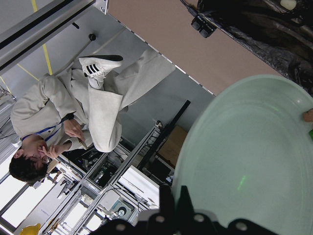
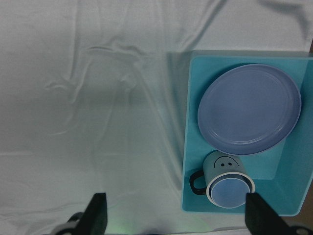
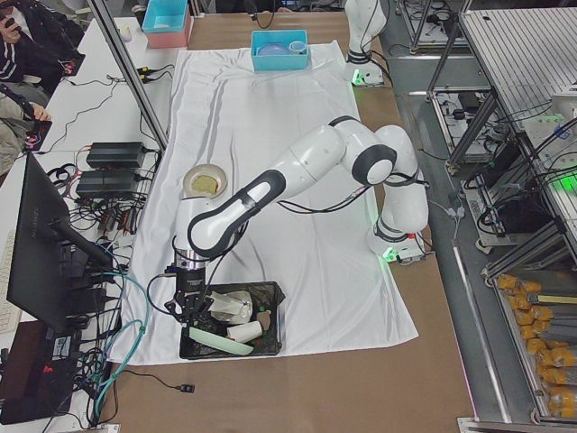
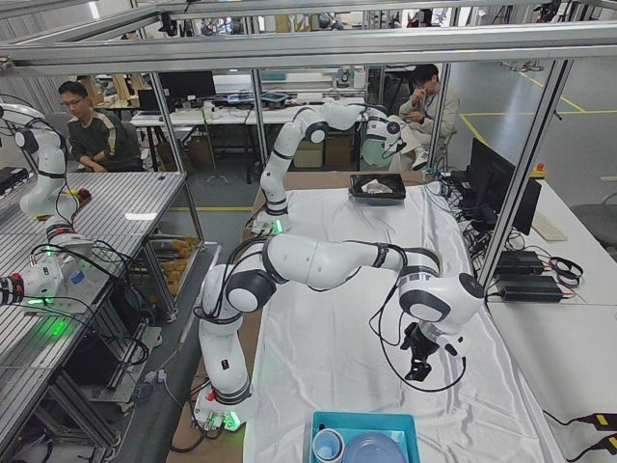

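Observation:
A pale green plate [image 1: 244, 152] is held by its rim in my left gripper, tilted over the black bin [image 3: 270, 307], which holds a crumpled bag and a white cylinder [image 3: 243, 331]. A beige bowl [image 3: 206, 180] with yellowish contents sits on the white cloth. My right gripper stands open above the cloth, near the blue tray [image 2: 193, 83]. That tray holds a blue plate [image 2: 249, 107] and a mug [image 2: 222, 178] standing upright.
A monitor [image 3: 41, 244] and cables line the left of the table in the camera left view. The middle of the cloth is clear. A seated person [image 1: 68, 112] is beyond the table edge.

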